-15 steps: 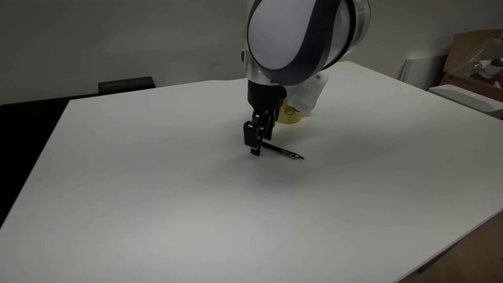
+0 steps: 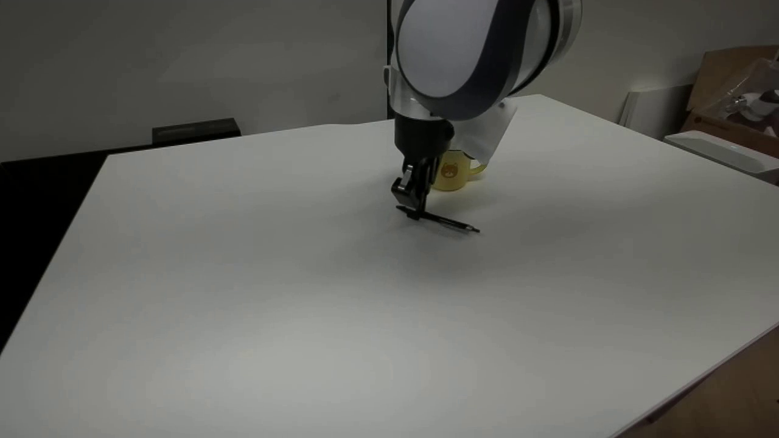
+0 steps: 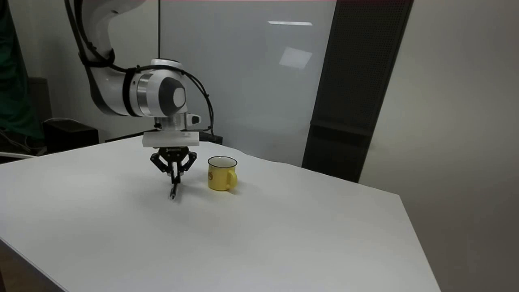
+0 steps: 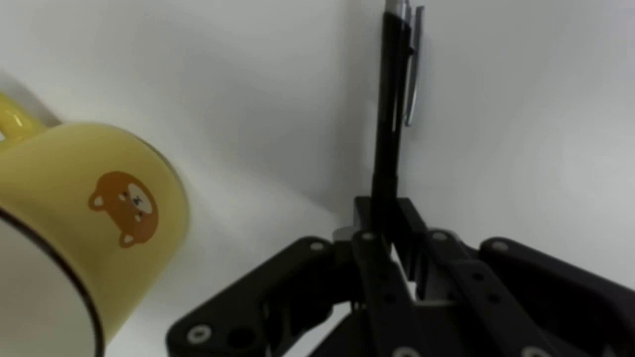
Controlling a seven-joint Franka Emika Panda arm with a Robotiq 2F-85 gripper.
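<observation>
A black pen (image 4: 390, 107) with a silver clip and end runs out from between my fingertips in the wrist view. My gripper is shut on it, near the end away from the clip. In exterior view 1 the pen (image 2: 449, 222) lies roughly level, low over the white table; whether it still touches the surface I cannot tell. Exterior view 2 shows it nearly end-on below my gripper (image 3: 175, 180). Close beside the gripper stands an upright yellow mug (image 3: 222, 177) with a dark rim and a bear picture, apart from the fingers. My gripper (image 2: 416, 212) partly covers the mug (image 2: 450, 175) in exterior view 1.
The white table (image 2: 255, 292) is bare in front and to both sides. Beyond its right edge are a cardboard box (image 2: 719, 109) and a white object (image 2: 723, 152). A black box (image 2: 195, 132) sits past the back edge.
The fingers have gone from open around the pen to shut on it. Gripper and pen have risen slightly in exterior view 1 and shifted a little right. The mug has stayed put.
</observation>
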